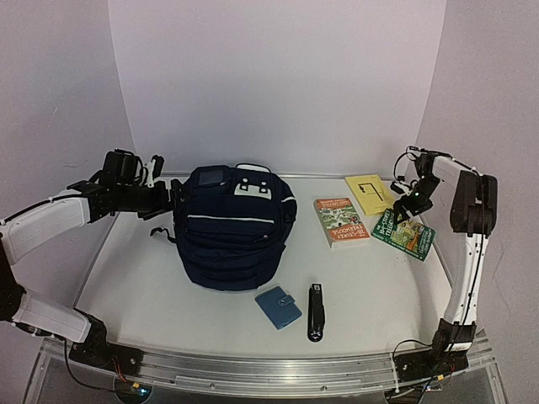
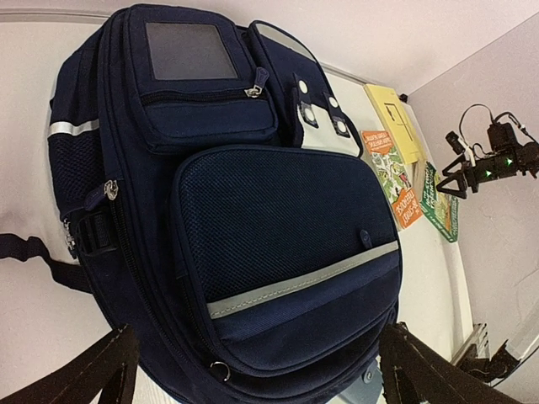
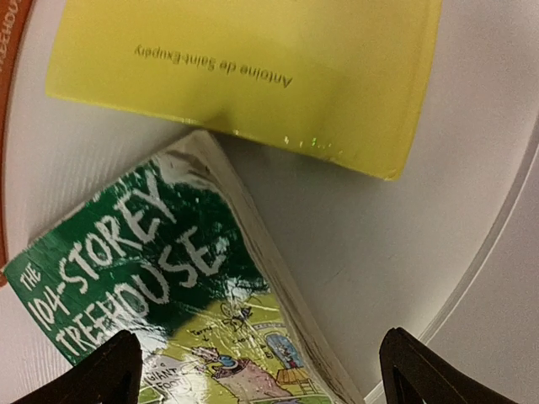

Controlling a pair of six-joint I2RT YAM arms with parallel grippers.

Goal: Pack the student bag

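A navy backpack (image 1: 232, 236) lies on the left half of the white table, its front pockets up. My left gripper (image 1: 160, 198) hangs at its left edge; in the left wrist view its fingers are apart with nothing seen between them. My right gripper (image 1: 404, 206) is over the green Treehouse book (image 3: 152, 269) at the right, fingers apart above it. Beside that book lie a yellow book (image 3: 253, 67) and an orange book (image 1: 341, 223). A blue notebook (image 1: 278, 307) and a black stapler-like item (image 1: 316, 311) lie at the front.
The table (image 1: 135, 286) is clear at front left and front right. Walls enclose the back and both sides, the right one close to my right gripper. A metal rail (image 1: 269, 358) runs along the front edge.
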